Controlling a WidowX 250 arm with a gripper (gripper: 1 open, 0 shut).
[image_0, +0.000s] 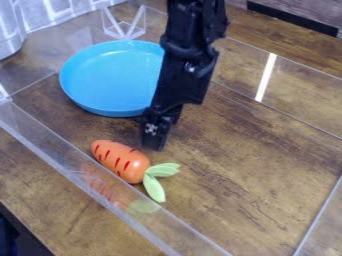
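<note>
An orange toy carrot with dark stripes and pale green leaves lies on the wooden surface at the lower left of the camera view. A blue round plate lies behind it at the upper left. My black gripper reaches down from the top centre, its tip low over the surface just above and right of the carrot, in front of the plate. It looks open, though its fingers are dark and hard to make out, and I see nothing held.
A clear plastic barrier runs diagonally along the lower left edge. The wooden surface to the right is clear. A white object stands at the top left.
</note>
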